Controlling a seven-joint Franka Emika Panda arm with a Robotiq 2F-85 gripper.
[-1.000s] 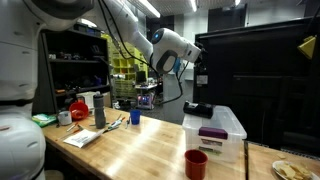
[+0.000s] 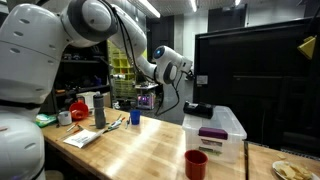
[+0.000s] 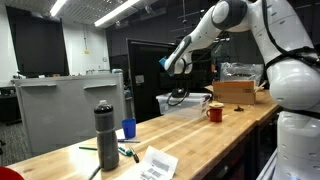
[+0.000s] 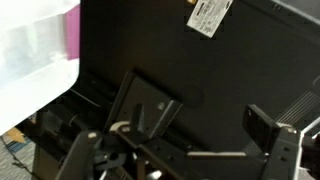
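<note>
My gripper is open in the wrist view, its dark fingers wide apart at left and right with only a black background between them. In the first exterior view, the gripper [image 2: 189, 73] hangs in the air well above the white bin [image 2: 231, 128]. A black object [image 2: 198, 109] lies on top of that bin, and a purple patch [image 2: 212, 133] shows on its front. The bin [image 4: 32, 65] fills the wrist view's upper left corner. The red mug [image 2: 196, 164] stands on the table in front of the bin.
A blue cup [image 3: 129, 128] and a tall grey bottle [image 3: 107, 138] stand at the table's other end, near pens and paper [image 3: 157, 163]. A brown box sits beyond the red mug. A plate of food [image 2: 293, 170] is at right. Mid-table is clear.
The arm has come down, bringing my gripper lower above the bin and slightly left in the first exterior view. The table objects have not moved.
</note>
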